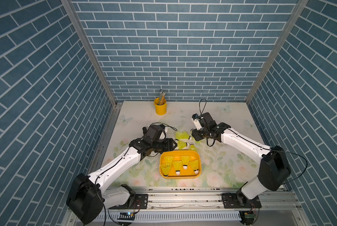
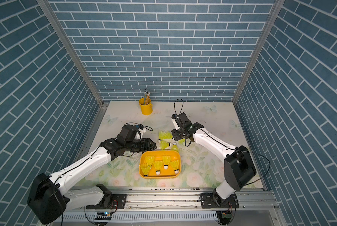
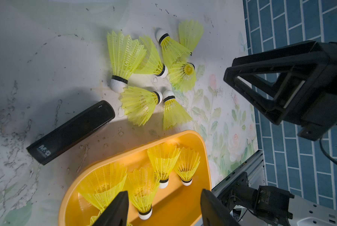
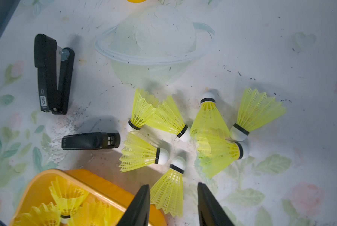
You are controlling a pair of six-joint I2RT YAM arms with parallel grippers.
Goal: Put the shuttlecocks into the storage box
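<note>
An orange storage box (image 1: 180, 175) at the front middle holds several yellow shuttlecocks (image 3: 162, 162). Behind it, a loose cluster of shuttlecocks (image 4: 168, 184) lies on the table. My left gripper is raised over the box's back left; its fingertips show at the bottom of the left wrist view, apart, and whether anything is between them is unclear. My right gripper hangs above the shuttlecock cluster, part open, with no object visible between its fingers.
Two black staplers (image 4: 89, 141) lie left of the cluster. A yellow bucket (image 1: 160, 108) of sticks stands at the back. The table's back and right are mostly clear.
</note>
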